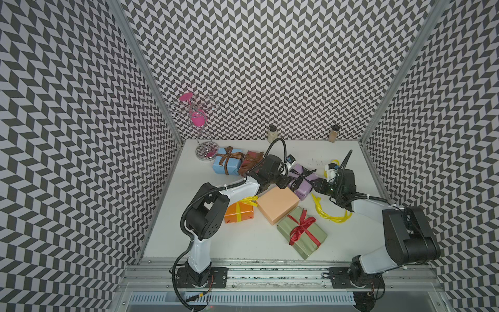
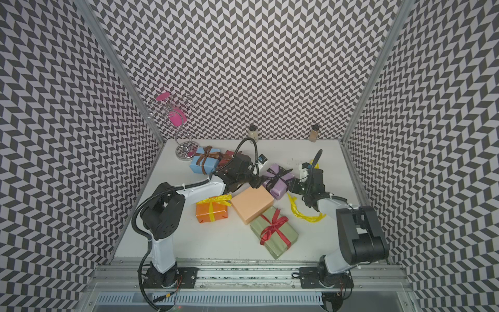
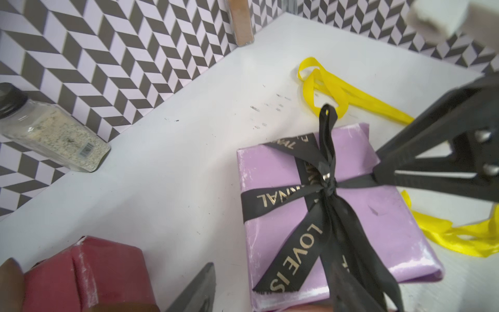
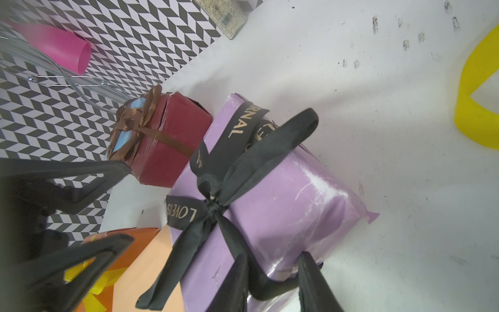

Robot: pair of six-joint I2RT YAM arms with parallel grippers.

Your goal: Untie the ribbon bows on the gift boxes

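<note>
The purple box (image 3: 270,228) has a black ribbon (image 3: 291,265) crossed over it, knotted in the middle, with a loop standing up and loose tails. In the right wrist view, my right gripper is shut on one end of the black ribbon at the box's near side, drawing it out from the knot. My left gripper stands open at the box's left, nothing visible between its fingers. A red bow sits on the green box (image 1: 312,236). Brown ribbons wrap the blue box (image 1: 221,165) and the dark red box (image 3: 111,270). Yellow ribbon lies across the orange box (image 1: 231,215).
A bare peach box (image 1: 278,203) stands between the orange, green and purple boxes. Loose yellow ribbon (image 1: 327,214) lies around the right gripper. Two jars, one of them a pale jar (image 3: 57,135), and a pink-and-metal stand (image 1: 207,150) are at the back. The front left of the table is clear.
</note>
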